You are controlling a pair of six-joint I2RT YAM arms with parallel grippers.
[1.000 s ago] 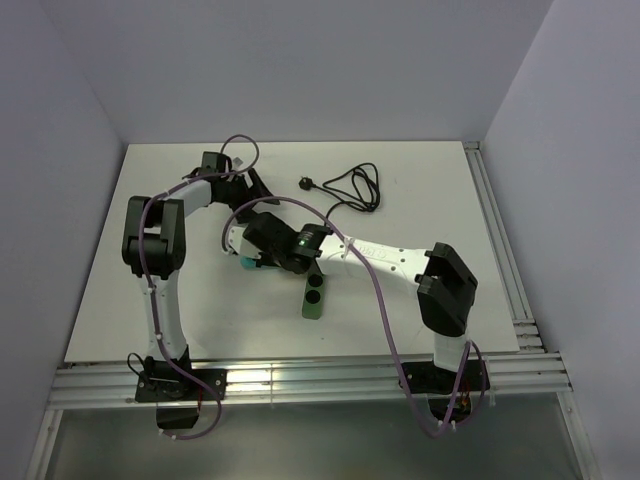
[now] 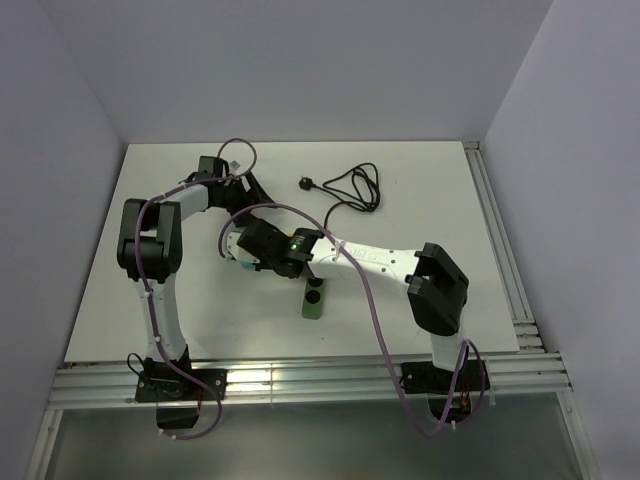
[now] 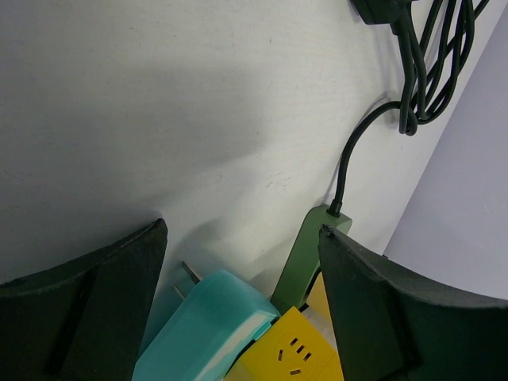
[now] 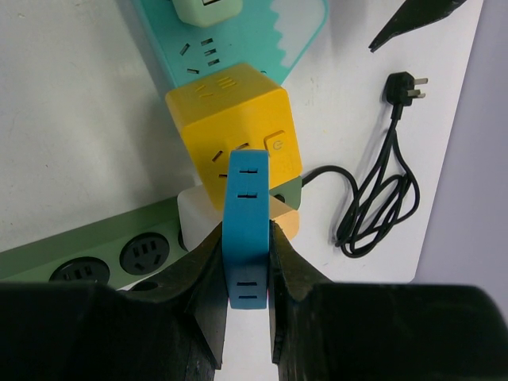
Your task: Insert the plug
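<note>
My right gripper is shut on a blue block-shaped plug (image 4: 244,208), slots showing on its facing side. Just past the blue plug is a yellow cube adapter (image 4: 208,107) with slots and a power button. Behind that lies a teal adapter, also slotted; two metal prongs (image 3: 189,274) stick out of it in the left wrist view. The green power strip (image 4: 99,238) has black round sockets. With its fingers apart, my left gripper is open and grips nothing visible. From above, the right gripper (image 2: 245,250) hides the blue plug.
A black three-pin plug (image 4: 402,89) lies on the table with its coiled cable (image 2: 362,190) leading to the strip. Beside the yellow adapter sits a white block (image 4: 198,218), and a pale green piece (image 4: 208,9) is on the teal adapter. The table's right side is clear.
The left arm has shifted slightly left and toward the front. My right arm has moved a little to the left, with its gripper slightly nearer the front.
</note>
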